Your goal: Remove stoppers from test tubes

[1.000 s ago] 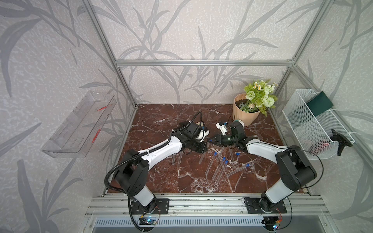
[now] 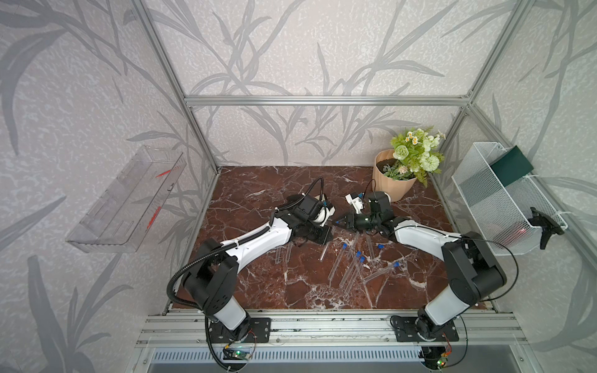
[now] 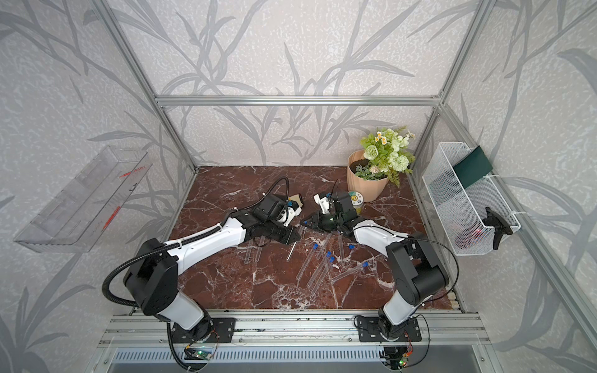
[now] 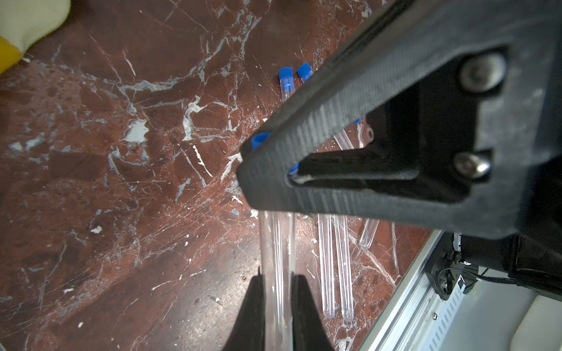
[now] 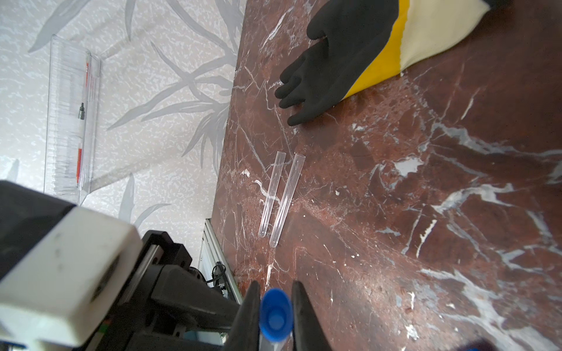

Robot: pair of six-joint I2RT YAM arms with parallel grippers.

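My left gripper is shut on a clear test tube, whose upper end runs behind the right gripper's fingers. A blue stopper sits pinched in my right gripper, just above the left one. Blue also shows between those fingers in the left wrist view. Whether stopper and tube still touch is hidden by the fingers. On the table in the top left view, several tubes with blue stoppers lie right of centre. Two tubes without stoppers rest side by side at the left.
A black, yellow and cream glove lies behind the arms. The flower pot stands at the back right. A white mesh basket and a clear bin hang on the side walls. Table space at the front left is bare.
Both arms stay almost where they were, the right gripper's tip shifting only slightly. The tube below the left gripper looks brighter now. Loose tubes have not moved.
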